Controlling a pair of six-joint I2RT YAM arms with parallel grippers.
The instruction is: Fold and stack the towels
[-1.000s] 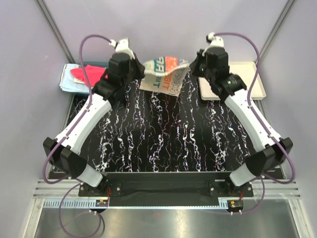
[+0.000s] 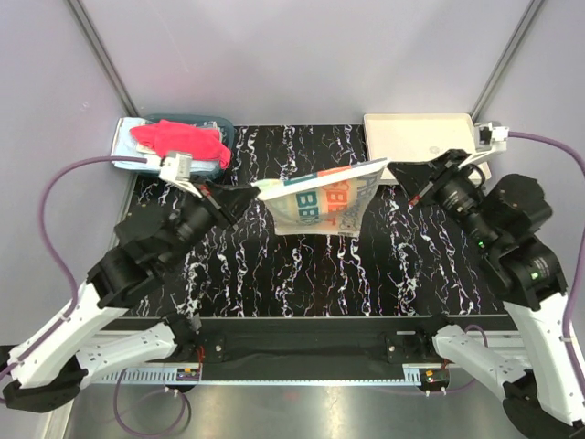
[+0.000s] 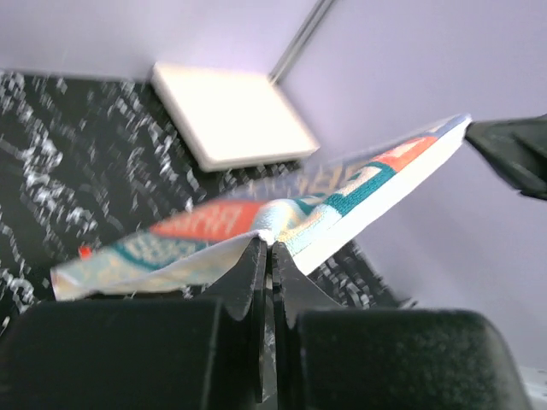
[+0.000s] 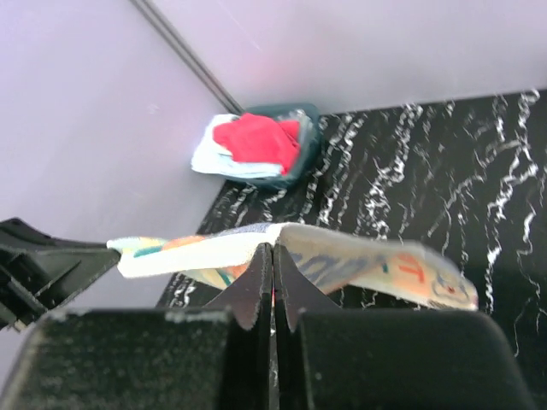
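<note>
A white towel with orange and teal lettering (image 2: 320,206) hangs between both grippers over the middle of the table, its lower part at or near the marble surface. My left gripper (image 2: 252,194) is shut on the towel's left corner, seen pinched between the fingertips in the left wrist view. My right gripper (image 2: 398,172) is shut on the other upper corner, the cloth gathered at its fingertips (image 4: 262,256) in the right wrist view. The towel's top edge stretches between the two.
A teal bin (image 2: 224,130) at the back left holds a red towel (image 2: 183,139) and pale blue towels. A cream tray (image 2: 416,137) lies at the back right. The black marble table around the hanging towel is clear.
Both arms have swept from the back of the table toward the front and now appear larger and higher in the top view, with the towel's upper edge carried along between them.
</note>
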